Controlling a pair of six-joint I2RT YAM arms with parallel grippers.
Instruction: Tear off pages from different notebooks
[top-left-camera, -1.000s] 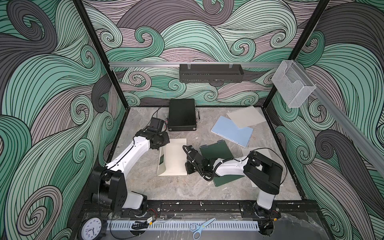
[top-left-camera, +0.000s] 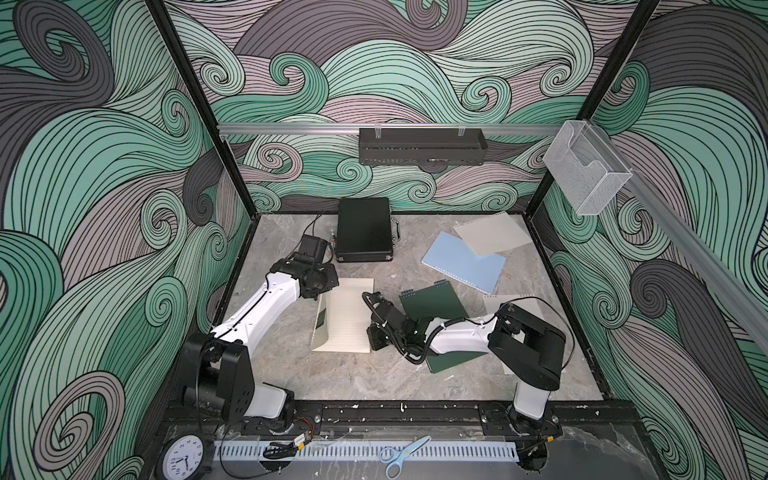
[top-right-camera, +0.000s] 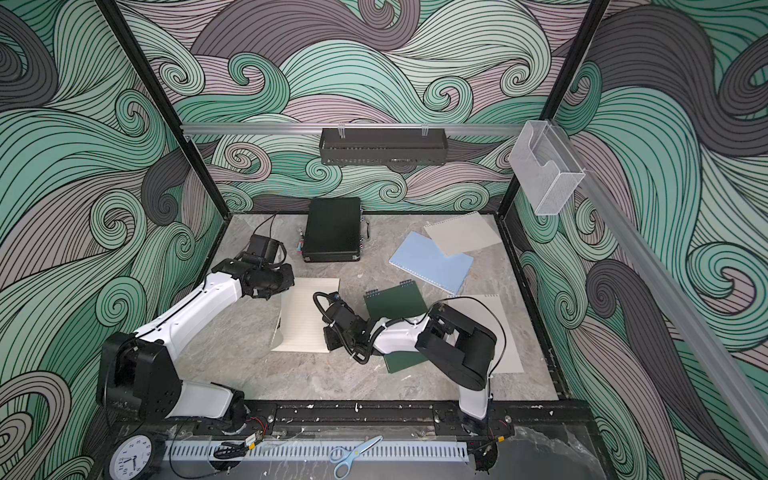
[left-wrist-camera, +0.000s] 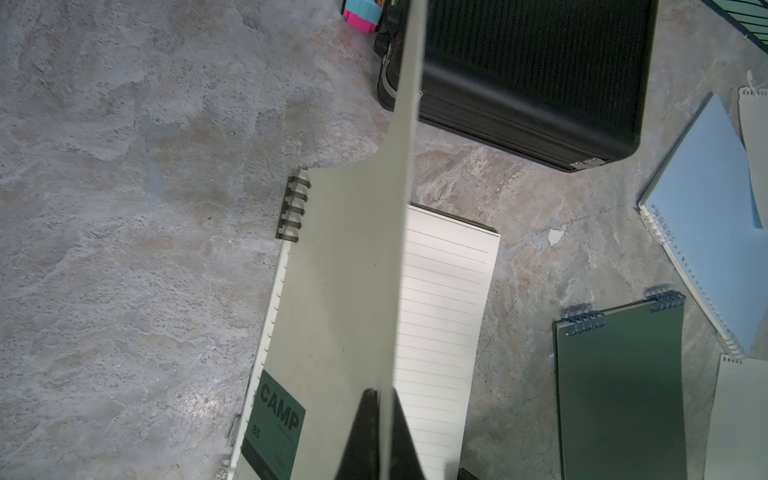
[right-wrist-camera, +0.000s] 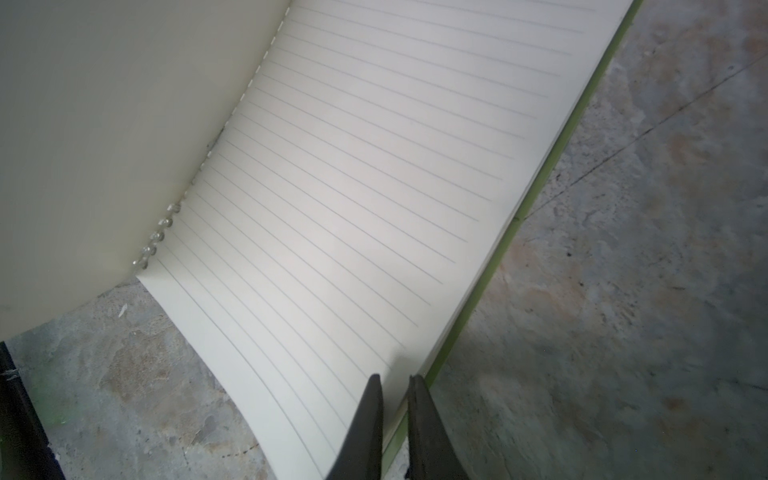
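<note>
An open spiral notebook with lined pages (top-left-camera: 350, 316) lies between my two arms. Its pale cover (left-wrist-camera: 336, 240), marked CAMP, stands raised at the left. My left gripper is shut with the cover's edge pinched between its fingers. On the opposite long side, my right gripper is shut on the notebook's free edge; how many sheets it pinches cannot be told. A dark green notebook (top-right-camera: 397, 301) lies partly under the right arm, and a blue notebook (top-left-camera: 462, 262) sits farther back on the right.
Behind the open notebook stands a black case (top-left-camera: 365, 229). A grey notebook (top-right-camera: 464, 233) overlaps the blue one, and another pale notebook (top-right-camera: 508, 344) lies at the right. Scissors (top-left-camera: 402, 457) rest outside the front edge. The table is bare in the front middle.
My right gripper has shifted slightly left, and the open notebook has slid a little left with it. The left arm looks unmoved.
</note>
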